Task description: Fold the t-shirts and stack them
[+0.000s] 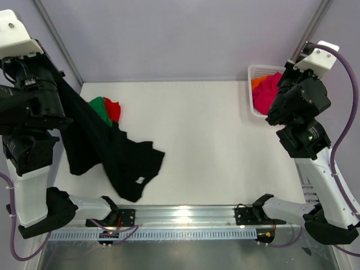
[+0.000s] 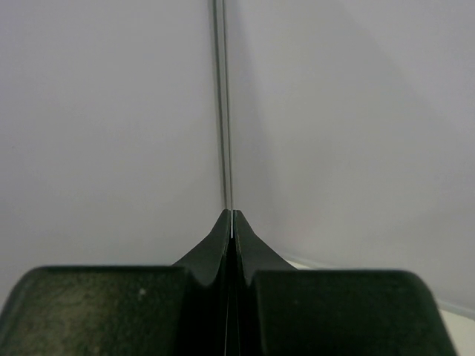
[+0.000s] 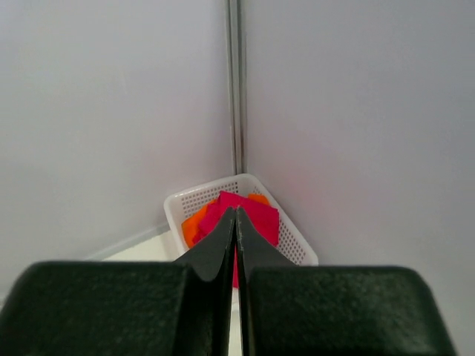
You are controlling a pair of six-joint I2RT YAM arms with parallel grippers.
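Note:
A black t-shirt (image 1: pixel 129 163) hangs from the raised left arm at the upper left of the top view, its lower part spread on the white table over green (image 1: pixel 98 107) and red (image 1: pixel 112 110) cloths. My left gripper is shut on the t-shirt. My right gripper is raised at the right, shut, with no cloth visible between its tips. Pink (image 1: pixel 264 93) and orange cloths lie in a white basket (image 3: pixel 178 215) in the back right corner.
The middle and right of the white table (image 1: pixel 214 140) are clear. Walls border it at the back and sides.

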